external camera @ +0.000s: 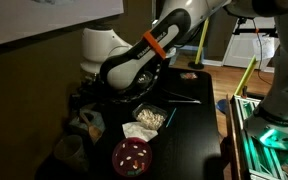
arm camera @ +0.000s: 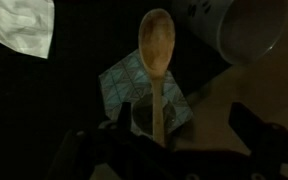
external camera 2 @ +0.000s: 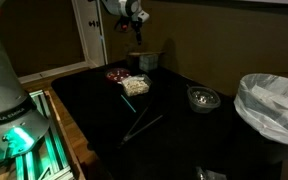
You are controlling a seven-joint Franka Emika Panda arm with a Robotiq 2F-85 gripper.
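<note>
In the wrist view a wooden spoon (arm camera: 157, 45) runs lengthwise between the spread fingers of my open gripper; its handle passes across a patterned light-blue thing (arm camera: 127, 80). Nothing is clasped. From exterior view 1, my dark gripper (external camera: 84, 92) hangs low by the wall, just above a pale box-like holder (external camera: 90, 122). Exterior view 2 has the gripper (external camera 2: 138, 40) pointing down near dark containers (external camera 2: 149, 62) at the far end of the table. How far the fingers are from the spoon's handle is hard to tell.
A pale cylindrical container (arm camera: 246, 28) stands close by on the right. Along the table lie a white cloth (external camera: 139, 131), a red plate (external camera: 131, 159), a clear tray of pale bits (external camera: 150, 116) and a blue stick (external camera: 171, 117). The dark tabletop (external camera: 192, 150) has bare room at right.
</note>
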